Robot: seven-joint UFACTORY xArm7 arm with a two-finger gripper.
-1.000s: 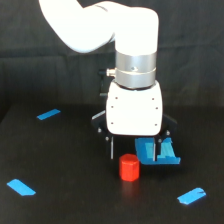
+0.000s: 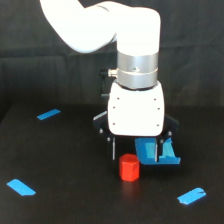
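A white robot arm reaches down from the top to the middle of the view, its gripper [image 2: 135, 151] open, with thin dark fingers either side. Under it, slightly left of centre, a red hexagonal block [image 2: 129, 170] stands on the dark surface, between or just behind the fingers; exact depth is hard to tell. Behind the gripper, to the right, a blue object [image 2: 168, 158] is partly hidden.
Blue strips lie on the dark table: one [image 2: 49, 113] at the back left, one [image 2: 21, 187] at the front left, one [image 2: 191, 196] at the front right. The left half is mostly clear.
The gripper has shifted very slightly; the red block and blue pieces look unmoved.
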